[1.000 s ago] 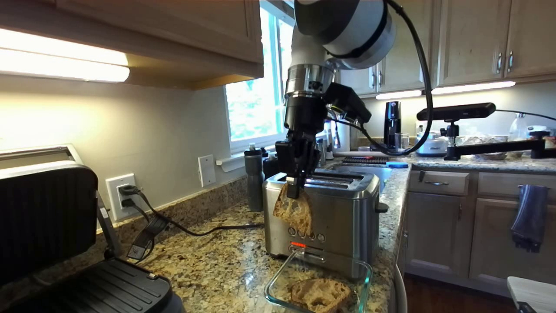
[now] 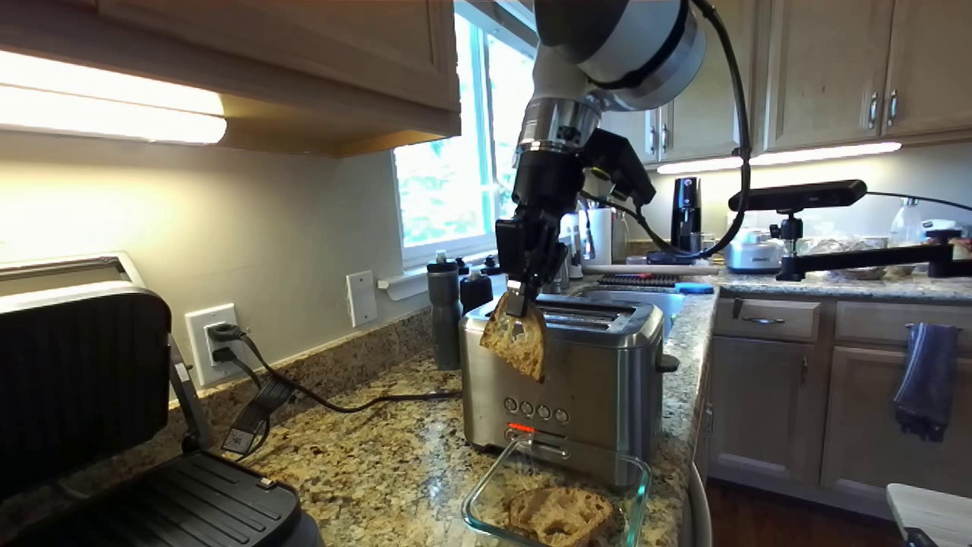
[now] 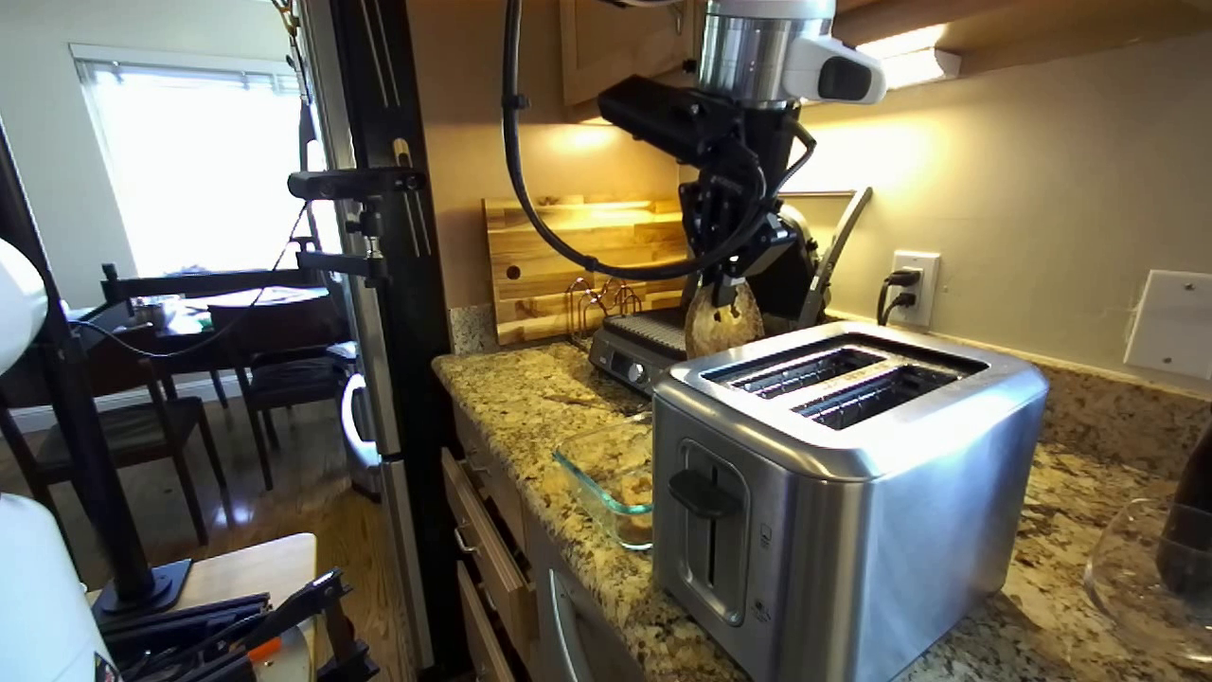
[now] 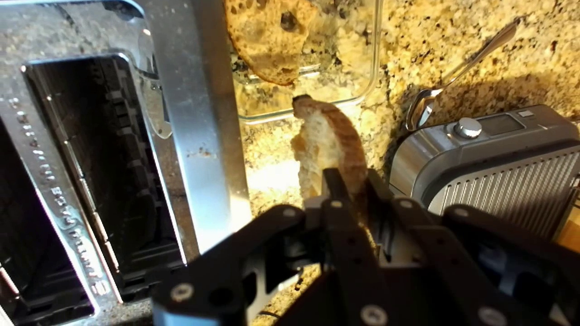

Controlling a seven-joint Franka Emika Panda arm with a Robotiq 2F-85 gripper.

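Note:
My gripper is shut on a slice of bread, gripping its upper end so that the slice hangs down. In exterior view 1 the slice appears in front of the steel face of the toaster, its top near the toaster's rim. The wrist view puts the slice beside the toaster, outside the slots, over the counter. Both toaster slots that show look empty. A second slice lies in a glass dish in front of the toaster.
An open grill stands at the left in exterior view 1, with a spoon near it in the wrist view. A power cord crosses the counter by the wall. Bottles stand behind the toaster.
My gripper has risen with the bread still in it and shifted slightly right in exterior view 1. The toaster, the dish and its slice have stayed put.

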